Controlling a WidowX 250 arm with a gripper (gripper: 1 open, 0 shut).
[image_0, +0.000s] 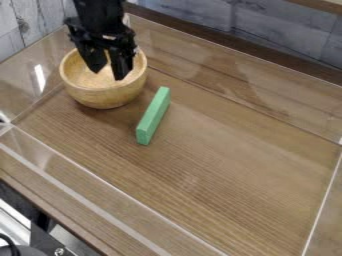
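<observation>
A black gripper reaches down from the top of the view over the wooden bowl, its fingertips at the bowl's upper part. It holds nothing between its fingers. A green bar lies on the wooden surface to the right of the bowl, apart from it.
The wooden surface is clear to the right of and below the bar. Its left edge borders a dark area at the lower left.
</observation>
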